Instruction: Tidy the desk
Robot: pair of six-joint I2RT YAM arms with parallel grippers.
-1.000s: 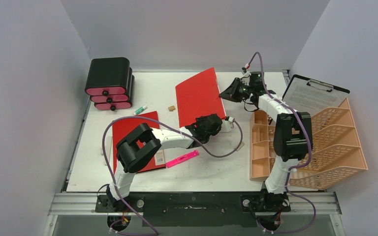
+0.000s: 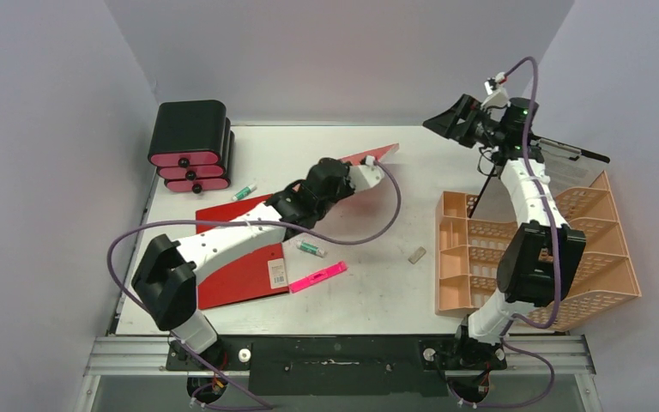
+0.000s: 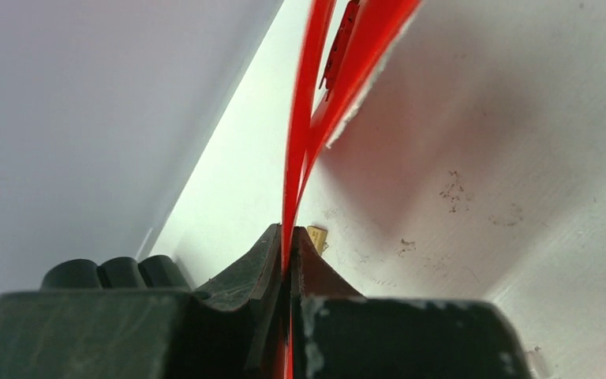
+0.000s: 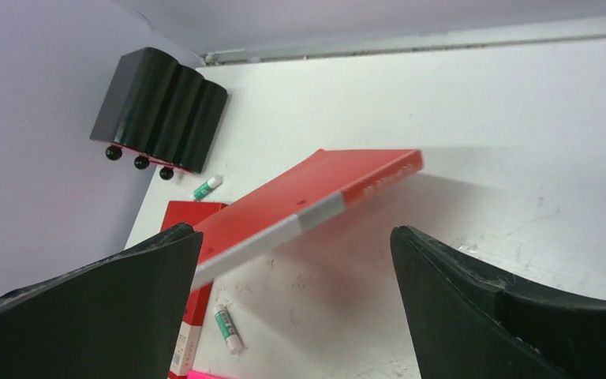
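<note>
A red folder (image 4: 300, 197) hangs tilted above the back middle of the desk. My left gripper is shut on it, the thin red covers (image 3: 296, 150) running up between the fingertips. From above, the left arm hides most of this folder. Off to the back right my right gripper (image 2: 433, 127) stands open, and in its wrist view the fingers are wide apart with nothing between them. A second red folder (image 2: 230, 287) lies flat at the desk's left. Two green-and-white glue sticks (image 2: 244, 192) and a pink cutter (image 2: 318, 277) lie near it.
A black drawer unit with pink fronts (image 2: 190, 146) stands back left. The tan organizer (image 2: 453, 292) fills the right side, with a clipboard (image 2: 571, 150) behind the right arm. A small eraser (image 2: 417, 255) lies on bare desk.
The right gripper has let go of the folder and moved back and right. The left gripper has lifted the folder, moving left and back.
</note>
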